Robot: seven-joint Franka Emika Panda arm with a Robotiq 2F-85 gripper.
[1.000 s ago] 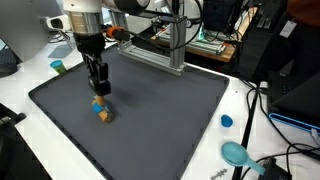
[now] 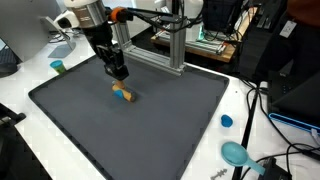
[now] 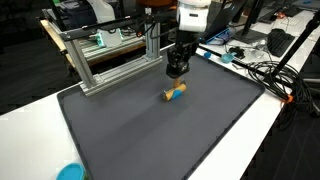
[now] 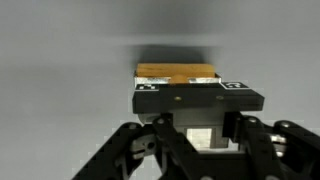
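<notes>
A light-brown wooden piece with a blue part (image 2: 122,93) is below my gripper (image 2: 118,79), near the left middle of the dark mat. In exterior view 2, its stubby upright part (image 3: 181,82) runs up into my gripper (image 3: 179,74), and its thicker, rounded part (image 3: 175,93) lies crosswise underneath. The fingers are shut on that upright part. From the wrist, a broad wooden strip (image 4: 175,71) shows just beyond the black fingers (image 4: 152,101). I cannot tell whether the piece touches the mat.
The dark mat (image 2: 165,130) is otherwise clear around the piece. A metal rack (image 3: 118,70) stands at the mat's back edge. Blue (image 2: 226,121) and teal (image 2: 238,155) items lie off the mat, and a green cup (image 2: 58,67) is at the far left.
In exterior view 1 my gripper and the wooden piece have shifted together to the right and toward the back of the mat. The piece's angle has turned somewhat.
</notes>
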